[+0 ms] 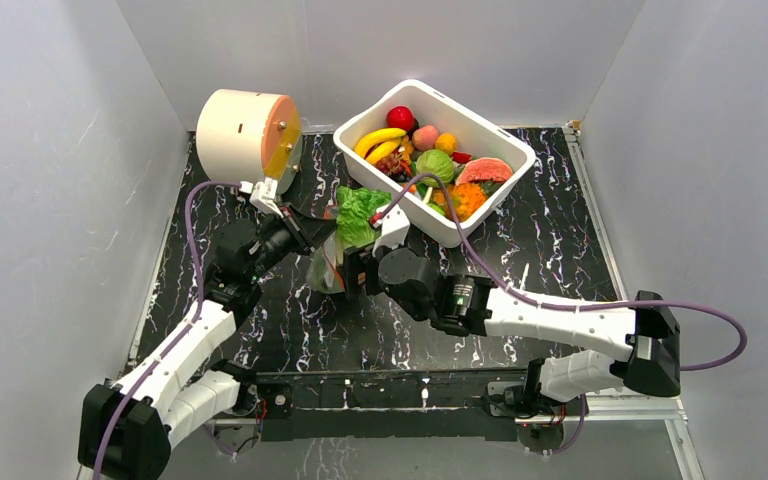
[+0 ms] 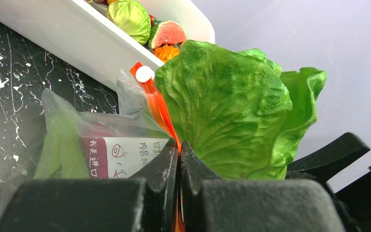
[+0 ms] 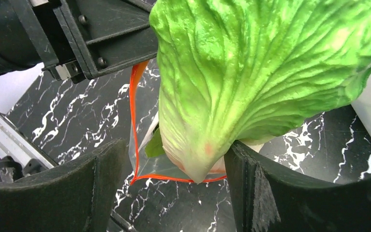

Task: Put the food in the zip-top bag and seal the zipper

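Observation:
In the left wrist view, the clear zip bag (image 2: 101,121) has an orange zipper edge (image 2: 158,104) with a white slider, and my left gripper is shut on that edge. Green food (image 2: 60,142) shows through the bag's wall. A lettuce (image 3: 212,101) stands at the bag's mouth, its pale base down in the opening and its leaves sticking out above. My right gripper is partly open around the lettuce's lower end; the stalk lies against one finger (image 3: 244,169), with a gap to the other.
A white bin (image 1: 500,195) of assorted play food stands behind the bag. At the back left sits a cream and orange drum (image 1: 230,135). The dark marbled table is clear in front and at right.

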